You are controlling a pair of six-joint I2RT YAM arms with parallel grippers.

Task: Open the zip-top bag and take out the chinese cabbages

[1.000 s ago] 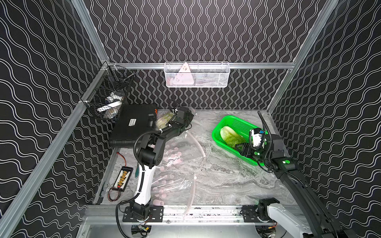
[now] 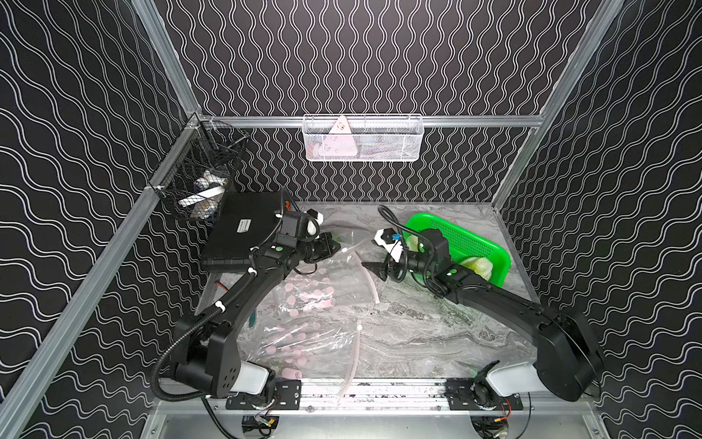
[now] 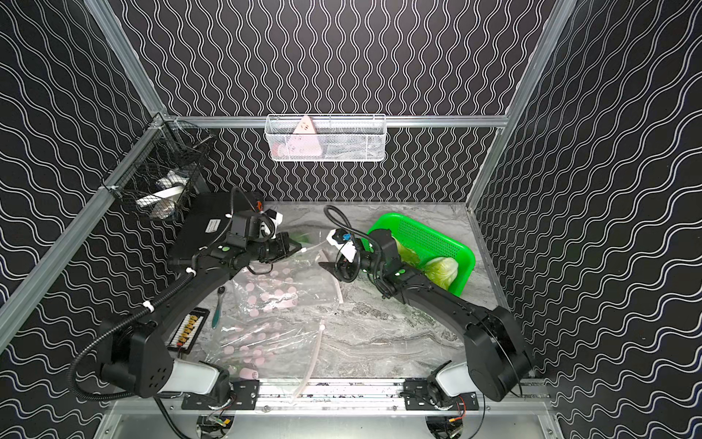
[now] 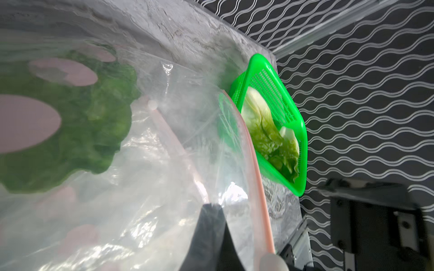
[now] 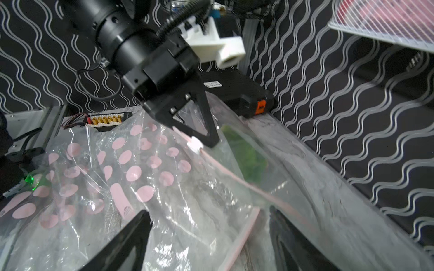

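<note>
The clear zip top bag (image 2: pixel 318 281), pink-dotted with a pink zip strip, lies left of centre. Its far part is raised toward my left gripper (image 2: pixel 339 248). In the right wrist view, the left gripper's tips meet the bag's zip edge (image 5: pixel 226 169) beside a white end piece and are shut on it. Through the film shows a green leafy cabbage (image 4: pixel 95 126). To the right, my right gripper stands open before the bag, nothing between its fingers. Two pale green cabbages (image 3: pixel 441 271) lie in the green basket (image 3: pixel 460 253).
More dotted film with a pink strip (image 2: pixel 354 358) lies toward the front edge. A black case (image 2: pixel 241 228) stands at the back left. A white mesh basket (image 2: pixel 363 139) hangs on the back wall. Bare table (image 2: pixel 409 336) shows at front centre.
My right gripper has moved left from over the green basket to the bag's opening. My left gripper has come slightly left and nearer, and the bag's far edge now stands raised with it.
</note>
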